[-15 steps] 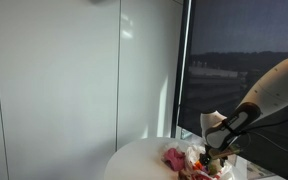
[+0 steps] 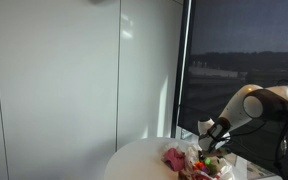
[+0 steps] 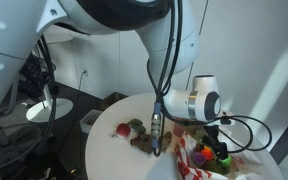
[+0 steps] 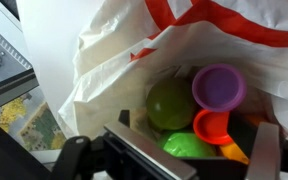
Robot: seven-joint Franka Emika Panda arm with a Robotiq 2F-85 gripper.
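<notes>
In the wrist view, a white plastic bag with red stripes (image 4: 114, 75) lies open beneath my gripper. Inside it are a dark green round item (image 4: 170, 104), a purple cup-like item (image 4: 218, 87), a red-orange item (image 4: 212, 126) and a bright green one (image 4: 187, 146). My gripper's fingers stand apart above these, and I see nothing held between them. Part of the contents is hidden behind the gripper body. Exterior view 2 has the gripper (image 3: 206, 128) over the bag (image 3: 249, 168).
The round white table (image 3: 109, 120) has free room at its left. Brown items (image 3: 142, 142) and a reddish item (image 3: 123, 129) lie there. A loose black cable (image 3: 267, 130) loops beside the arm. A dark red item (image 2: 173, 158) sits by the bag.
Over the last second the arm's visible links have come lower, and the wrist has shifted slightly left in exterior view 1. The bag and its contents look about the same.
</notes>
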